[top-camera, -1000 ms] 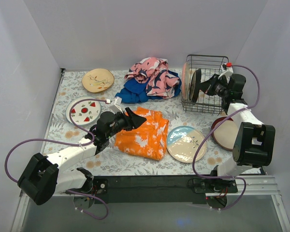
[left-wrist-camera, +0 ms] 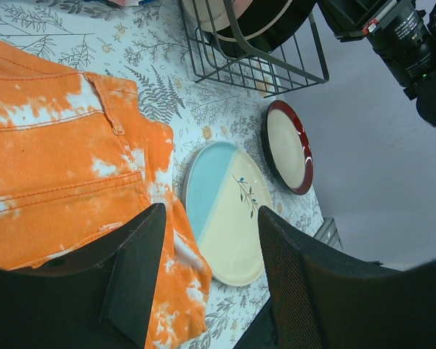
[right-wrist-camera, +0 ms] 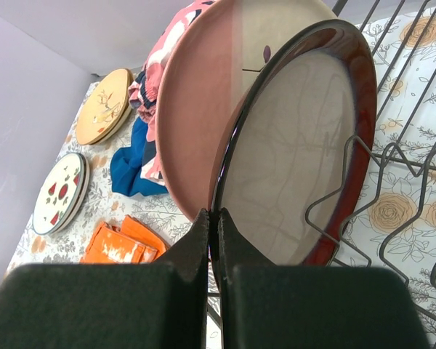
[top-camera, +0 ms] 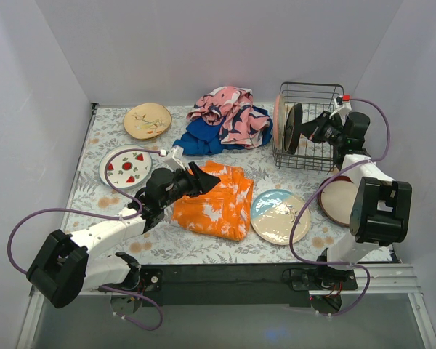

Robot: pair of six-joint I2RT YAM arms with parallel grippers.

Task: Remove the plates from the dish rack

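At the back right stands the wire dish rack [top-camera: 312,88]. Two plates are upright at its left end: a pink and cream plate [right-wrist-camera: 196,94] and, to its right, a dark-rimmed plate [right-wrist-camera: 291,145] with a grey-beige face. My right gripper is shut on the near edge of the dark-rimmed plate, which still sits among the rack's wires. Over the orange cloth [top-camera: 216,203], my left gripper stands open with nothing between its fingers.
On the table lie a blue and cream plate [top-camera: 280,217], a red-rimmed plate [top-camera: 339,200], a watermelon-pattern plate [top-camera: 128,169] and a yellow plate [top-camera: 147,120]. Crumpled pink and blue cloths [top-camera: 225,120] lie left of the rack. Walls close in both sides.
The right forearm has shifted very slightly; its gripper stays at the dark-rimmed plate. The left arm and the plates look unmoved.
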